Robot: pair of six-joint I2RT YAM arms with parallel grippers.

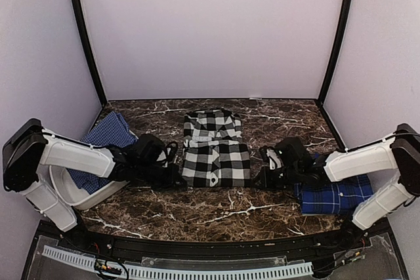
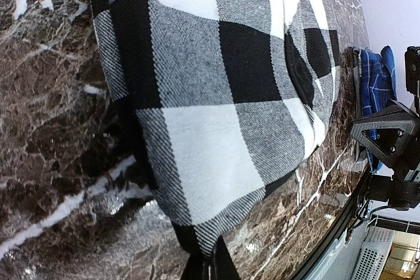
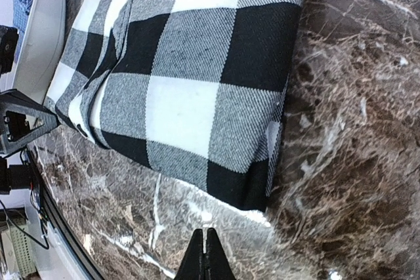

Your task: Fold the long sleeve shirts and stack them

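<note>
The black-and-white checked shirt [image 1: 216,162] lies folded in the middle of the table, its near edge between my two grippers. My left gripper is shut on its lower left corner, which is pinched between the fingertips in the left wrist view. On the other side, my right gripper is shut with nothing between its fingers. The shirt's lower right corner [image 3: 252,191] lies outside them, just ahead of the tips, with a small strip of bare table between.
A folded blue plaid shirt [image 1: 335,195] lies at the right, partly under the right arm. At the left, a white bin [image 1: 105,196] holds a blue checked garment [image 1: 111,130]. Bare marble table [image 1: 203,218] stretches in front of the checked shirt.
</note>
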